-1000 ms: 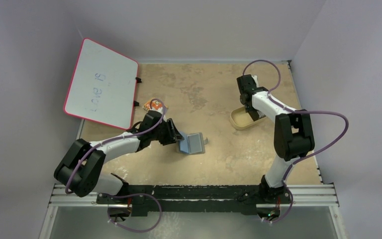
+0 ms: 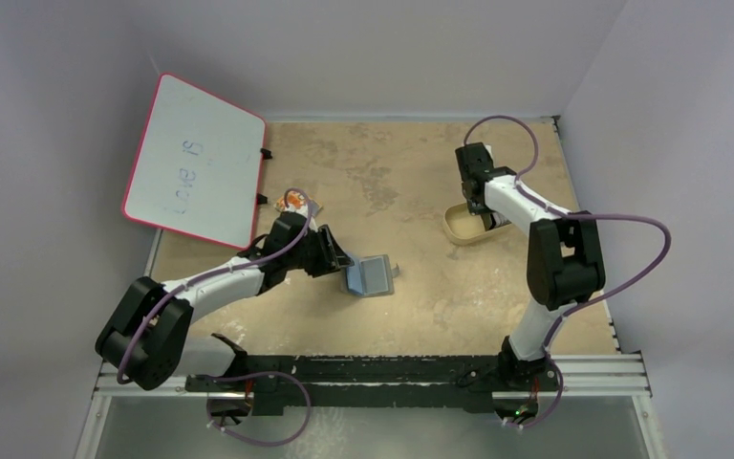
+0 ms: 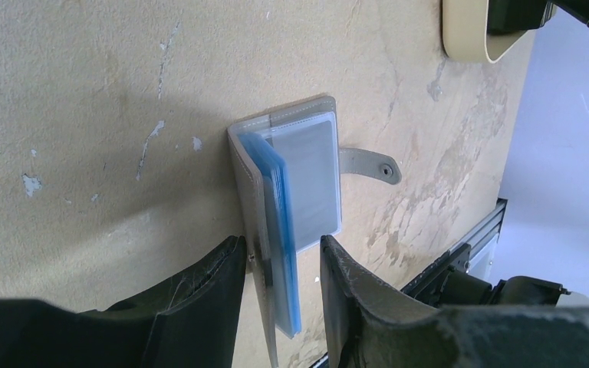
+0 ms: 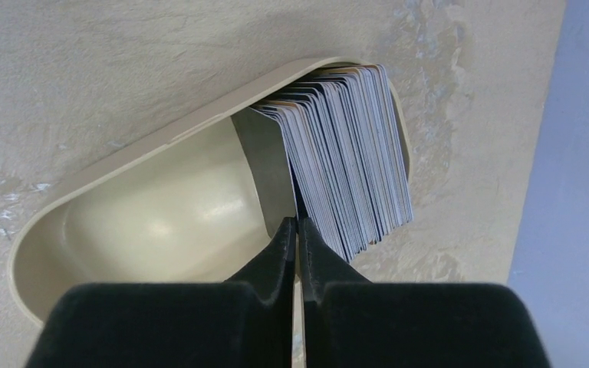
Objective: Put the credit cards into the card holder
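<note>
A tightly packed row of cards (image 4: 345,153) leans in one end of an oval cream container, seen in the right wrist view. My right gripper is shut on the front card of that row, which shows edge-on between its fingertips and stands slightly apart from the others. The grey card holder (image 3: 301,172) lies opened on the table in the left wrist view, its blue clear sleeves (image 3: 280,222) standing up. My left gripper is open around the raised flap and sleeves, its left finger (image 3: 234,257) close against the flap, its right finger clear of them.
The cream container (image 4: 161,207) is empty in its other half. A whiteboard (image 2: 196,158) with a red frame stands at the left, with a small orange-and-white item (image 2: 296,203) beside it. Bare table separates holder and container.
The left arm has shifted slightly and its gripper stays open.
</note>
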